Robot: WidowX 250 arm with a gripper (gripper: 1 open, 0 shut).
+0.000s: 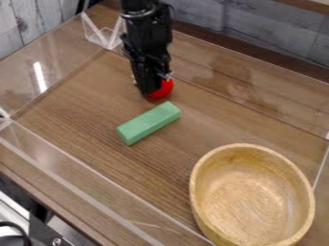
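Note:
The black gripper (149,81) reaches down from the top centre over the back of the wooden table, its fingers shut, with nothing visible held. A red round object (161,89) lies just beside and partly behind its fingertips; whether they touch it I cannot tell. A green bar (149,123) lies on the table below the gripper, apart from it.
A cream round bowl (251,202) occupies the front right. The table (64,144) is clear on the left and at the back right. A wall stands behind, and black cable shows at the lower left corner.

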